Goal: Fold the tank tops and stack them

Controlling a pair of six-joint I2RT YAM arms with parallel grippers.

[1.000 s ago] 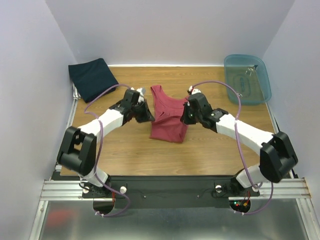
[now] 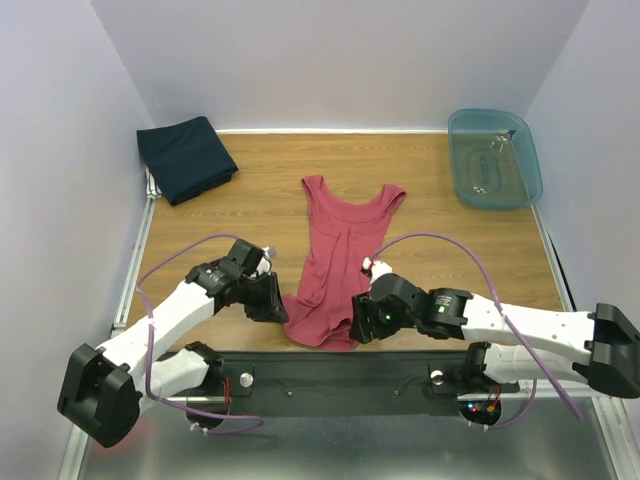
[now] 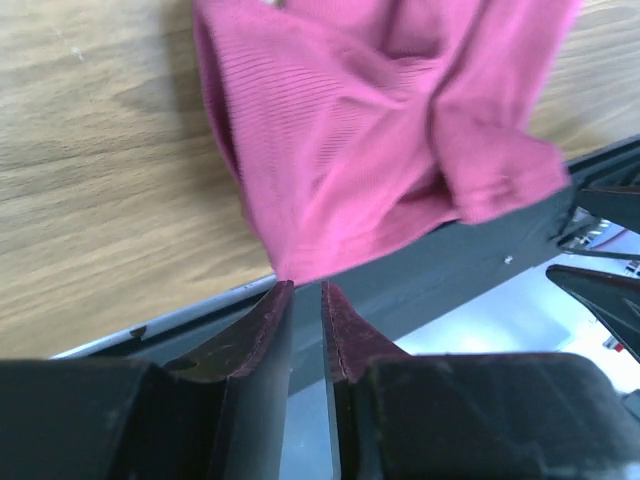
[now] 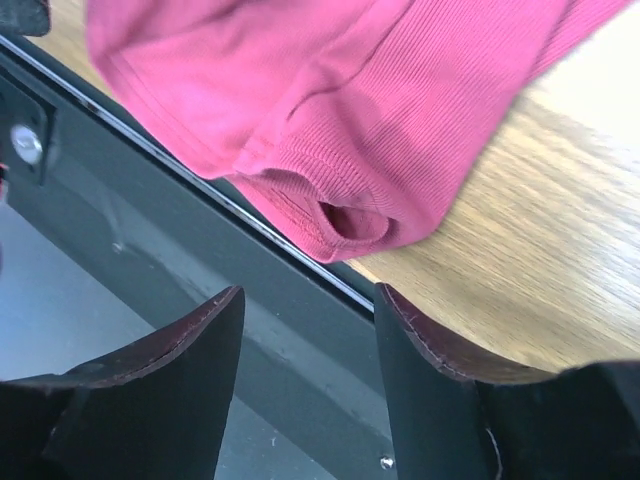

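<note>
The maroon tank top (image 2: pixel 340 230) lies spread down the middle of the wooden table, straps at the back, its crumpled hem at the front edge, pink in both wrist views. My left gripper is at the hem's left corner, its fingertips close together at the fabric; whether cloth is between them is unclear. My right gripper stands open at the front edge, just off a curled fold of the hem, with nothing between its fingers.
A dark folded cloth (image 2: pixel 185 158) lies at the back left. A translucent teal bin (image 2: pixel 494 160) sits at the back right. Bare wood (image 2: pixel 470 250) shows on both sides of the tank top.
Both arms have come toward the front edge, and the lower part of the tank top, earlier folded up, now stretches down to that edge. The right gripper now stands open.
</note>
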